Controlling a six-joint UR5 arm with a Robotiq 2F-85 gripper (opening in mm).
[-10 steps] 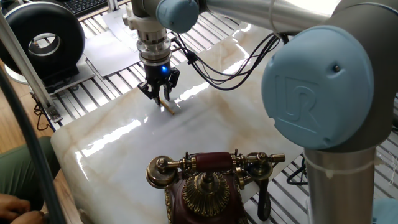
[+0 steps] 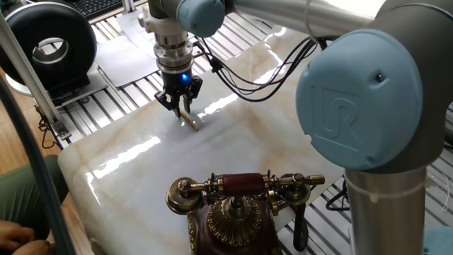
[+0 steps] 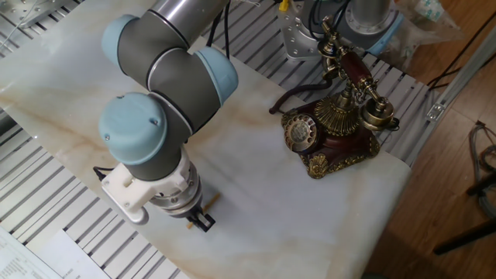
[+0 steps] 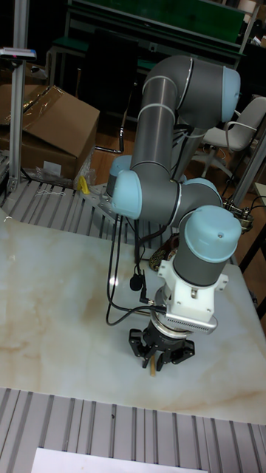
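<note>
A thin yellowish-brown stick (image 2: 191, 123) lies on the glossy marble-patterned board, partly hidden by my gripper (image 2: 183, 113). The black fingers point down just over it, near the stick's far end. In exterior view 3 the fingers stand apart, and the stick (image 4: 153, 370) shows in the gap between them. Exterior view 2 has the stick (image 3: 213, 201) coming out from behind the gripper (image 3: 200, 225). My gripper is open; whether a finger touches the stick I cannot tell.
An ornate red and brass rotary telephone (image 3: 333, 132) stands on the board, well away from the gripper. Black cables (image 2: 265, 83) hang beside the arm. The board (image 2: 134, 177) is clear between stick and telephone. A person's hands (image 2: 21, 237) show at lower left.
Over the last second the gripper has shifted only very slightly, a little up and left in exterior view 1. The stick and the telephone look unmoved.
</note>
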